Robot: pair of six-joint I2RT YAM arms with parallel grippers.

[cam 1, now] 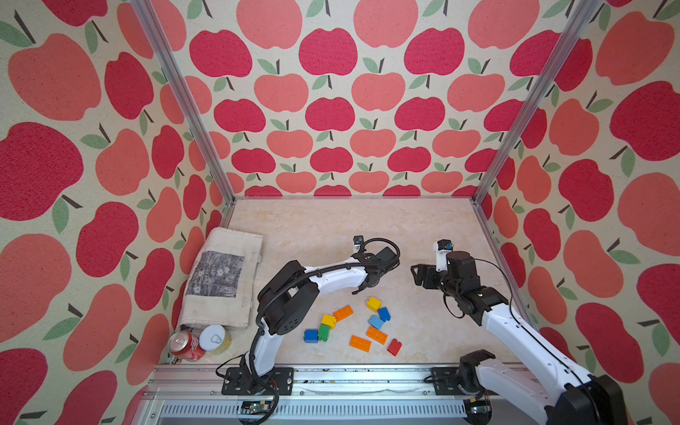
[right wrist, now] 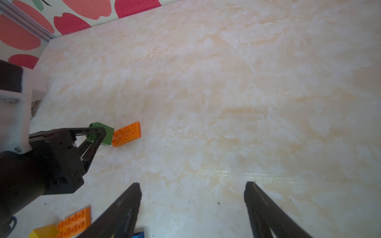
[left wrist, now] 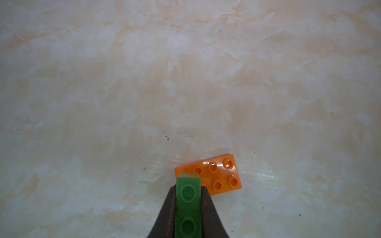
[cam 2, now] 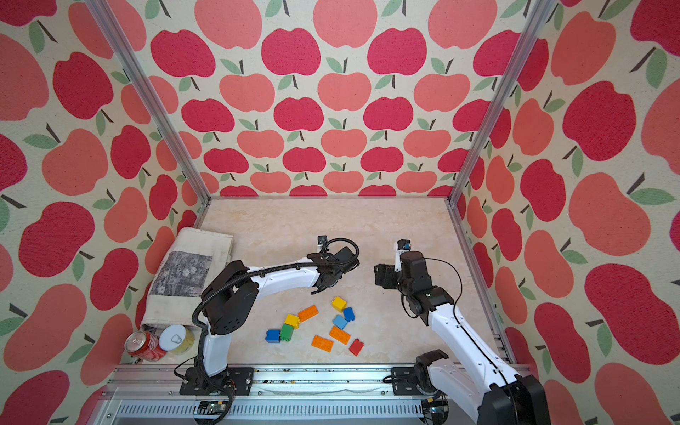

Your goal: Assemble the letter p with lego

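My left gripper is shut on a green brick [left wrist: 188, 214], studs showing, gripped between its two dark fingers. Just past it, an orange brick [left wrist: 228, 174] lies on the table, its left end covered by the green one in the left wrist view. Seen from the right wrist, the green brick [right wrist: 106, 138] is at the left end of that orange brick [right wrist: 127, 134]; I cannot tell whether they touch. My right gripper is open and empty, off to the right above bare table.
Loose bricks lie near the front: orange [cam 1: 360, 343], yellow [cam 1: 374, 304], green [cam 1: 323, 332], blue [cam 1: 311, 335], red [cam 1: 394, 346] and others. A cloth [cam 1: 221, 276], a red can [cam 1: 185, 345] and a jar [cam 1: 214, 339] stand at left. The back of the table is clear.
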